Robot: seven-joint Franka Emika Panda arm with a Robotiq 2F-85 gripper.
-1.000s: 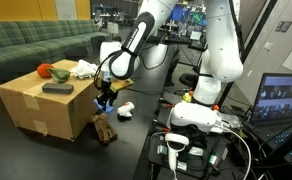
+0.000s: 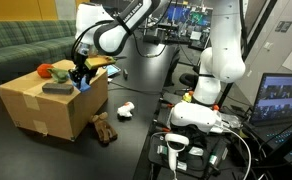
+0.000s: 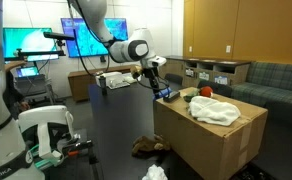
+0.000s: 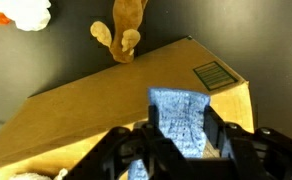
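Note:
My gripper (image 2: 82, 72) is shut on a blue-and-white item (image 4: 179, 118), perhaps cloth or a soft packet. This blue item (image 2: 83, 84) hangs at the near right corner of the cardboard box (image 2: 46, 110), about level with its top. From the other side, the gripper (image 3: 158, 82) and blue item (image 3: 165, 94) show at the box's far left end. Looking down, the wrist view has the item between the dark fingers, over the box edge (image 4: 106, 90). Whether it touches the box, I cannot tell.
On the box are a black block (image 2: 59, 88), a red round thing (image 2: 44, 70), a green item (image 2: 59, 75) and a white cloth (image 3: 215, 109). A brown object (image 2: 104, 128) and a white one (image 2: 124, 107) lie on the dark surface beside it.
The gripper and the blue item have risen from low beside the box, near the brown object, to its top edge, shifting left in exterior view 1. Box and other objects look unmoved.

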